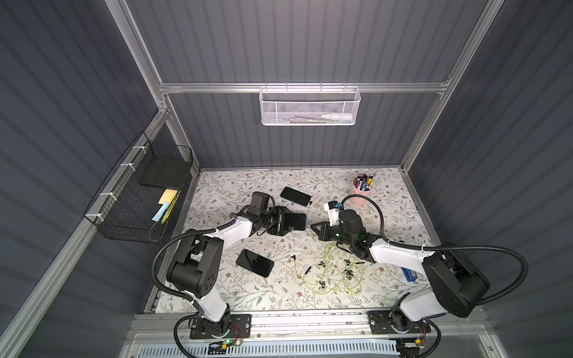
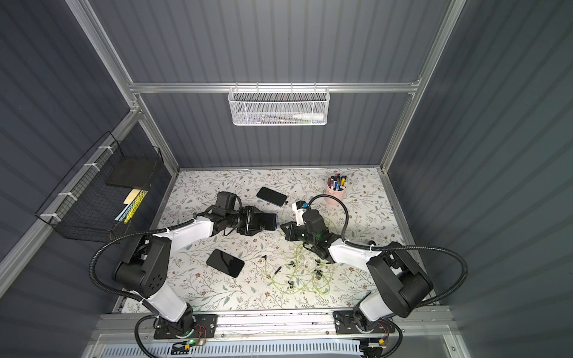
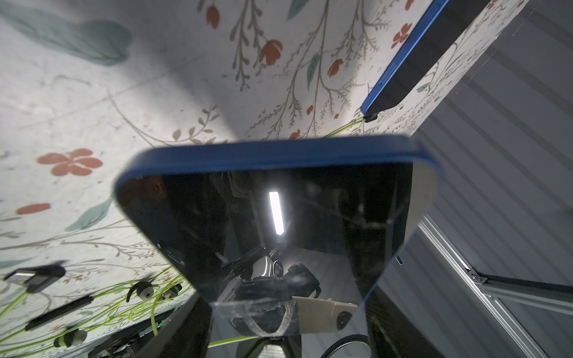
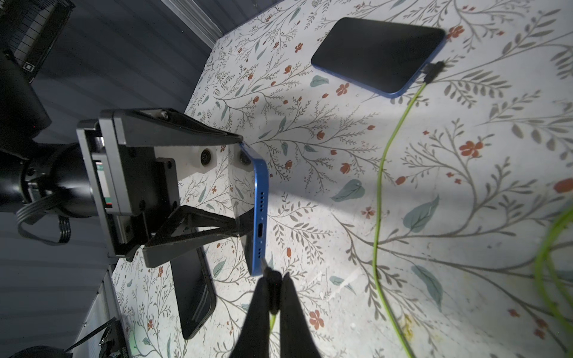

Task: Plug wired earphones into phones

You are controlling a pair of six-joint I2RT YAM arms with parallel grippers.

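My left gripper [image 1: 285, 221] is shut on a blue-edged phone [image 3: 298, 238], lifted off the table, its port end [image 4: 260, 229] facing my right gripper. In the right wrist view my right gripper is shut on a small black earphone plug [image 4: 273, 282]. The plug's tip is close to the phone's lower corner, off to the side of the port; touching or apart, I cannot tell. On the table behind lies a second blue phone [image 4: 382, 53] with a black plug [image 4: 433, 71] at its end and a green cable [image 4: 378, 226] running from it. A third phone [image 1: 255, 262] lies front left.
Tangled green earphone cables [image 1: 334, 277] with several black plugs and earbuds cover the front middle of the table. A pink pen cup [image 1: 359, 197] stands at the back right. Black wire baskets [image 1: 143, 197] hang on the left wall, and a white basket [image 1: 309, 107] on the back wall.
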